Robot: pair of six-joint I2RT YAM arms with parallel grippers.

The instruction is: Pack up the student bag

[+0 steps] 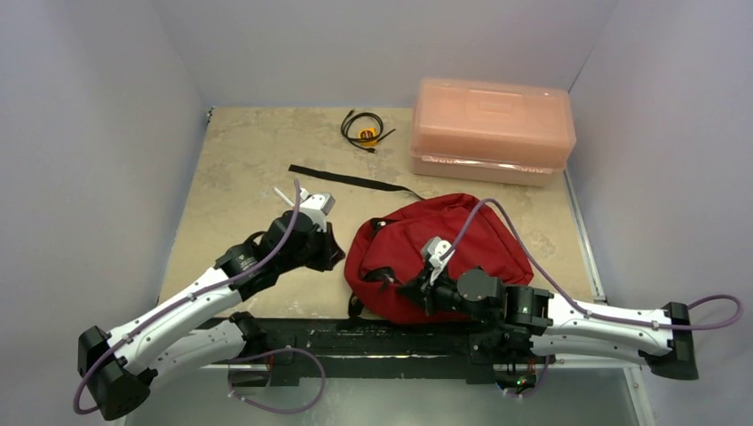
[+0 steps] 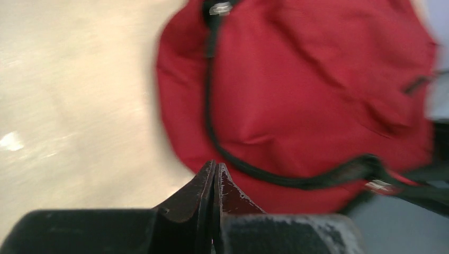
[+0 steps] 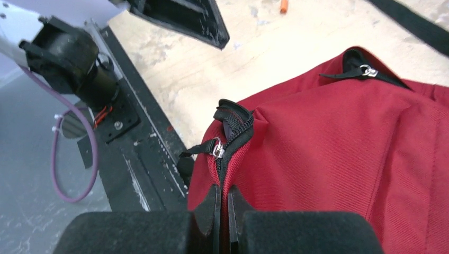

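The red bag [image 1: 435, 231] lies at the table's front right, black zippers with metal pulls along its edge [image 3: 328, 153]. My right gripper is shut on the zipped edge of the bag at its front left, a strip of red fabric and zipper rising from between its fingers. My left gripper is shut with nothing showing between its fingers, above the table just left of the bag [image 2: 296, 79]; its wrist view is partly blurred.
A translucent pink lidded box [image 1: 493, 124] stands at the back right. A coiled cable [image 1: 351, 120] lies on a yellow item [image 1: 368, 140] at the back. A black strap [image 1: 342, 176] stretches left from the bag. A white-and-orange stick [image 1: 281, 194] is partly hidden by my left arm.
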